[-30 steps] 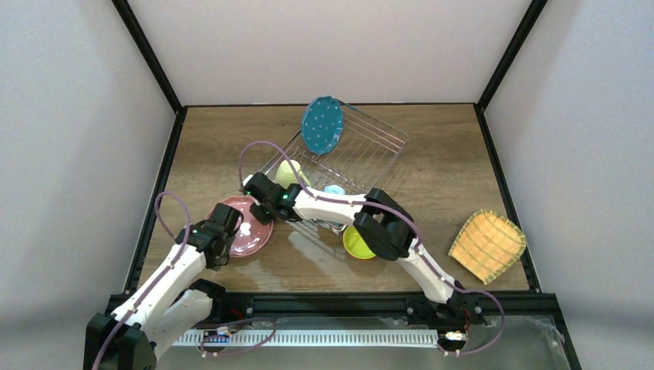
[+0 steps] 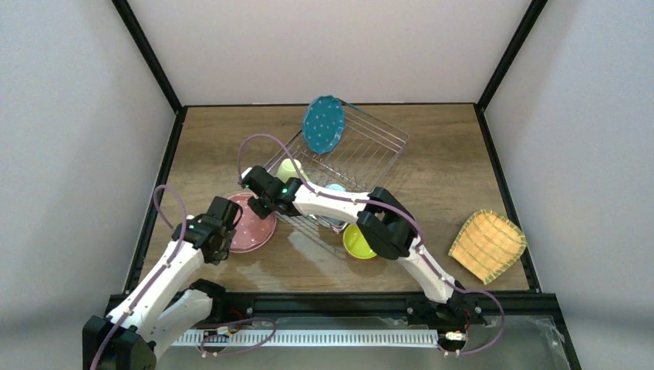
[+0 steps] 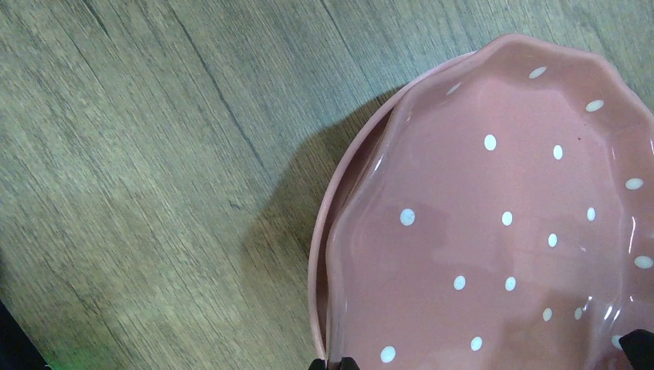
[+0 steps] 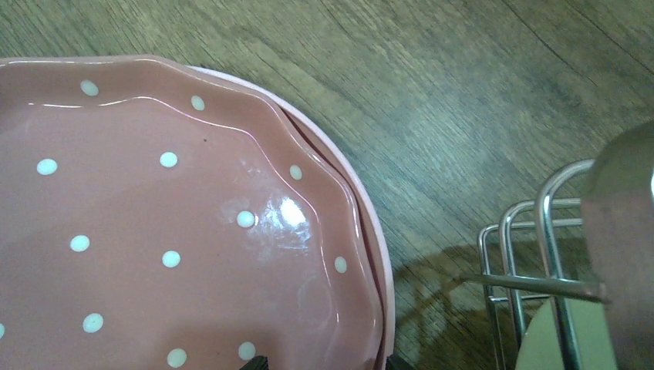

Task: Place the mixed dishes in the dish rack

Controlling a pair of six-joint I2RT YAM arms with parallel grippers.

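A pink, white-dotted plate [image 3: 493, 200] with a wavy rim rests on a second pink plate [image 3: 315, 270], whose smooth edge shows along one side. At the bottom of the left wrist view, my left gripper is shut on the dotted plate's rim. My right gripper is open, its fingertips spread either side of the stack's other edge. The wire dish rack [image 2: 372, 146] holds a blue dotted plate [image 2: 323, 125] upright and a pale green cup [image 2: 288, 169]. My right arm hides part of the rack.
A yellow bowl [image 2: 358, 242] stands by the rack's near corner, close under my right arm. A light blue item [image 2: 335, 187] shows behind that arm. At the far right lies a yellow checked cloth [image 2: 487, 245]. Bare table separates the bowl from the cloth.
My right gripper has shifted slightly up and left in the top view. The pink plates show a small shift to the right. My left arm has barely moved.
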